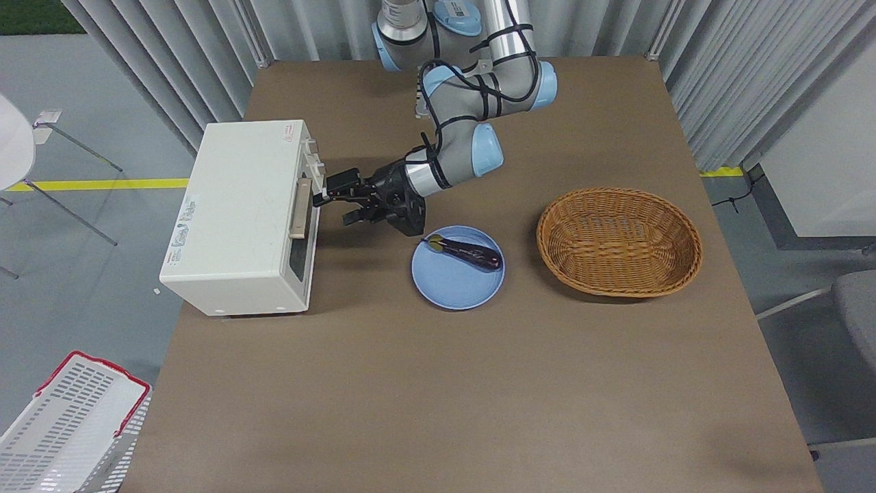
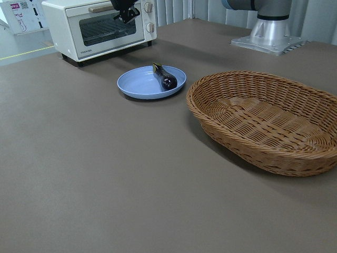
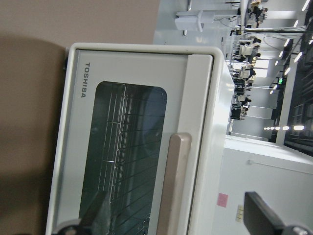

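A white Toshiba toaster oven (image 1: 230, 213) stands at the left of the table, door closed, with a beige handle (image 3: 173, 181). My black gripper (image 1: 328, 205) is right in front of the oven door, near the handle. In the wrist view its two fingers sit wide apart at the bottom, open, the handle between them in the picture; whether they touch it I cannot tell. A dark eggplant (image 1: 468, 253) lies on a blue plate (image 1: 452, 287) to the right of the oven.
An oval wicker basket (image 1: 620, 242) sits right of the plate. The front half of the brown table (image 1: 476, 394) is clear. The arm's base stands at the back of the table.
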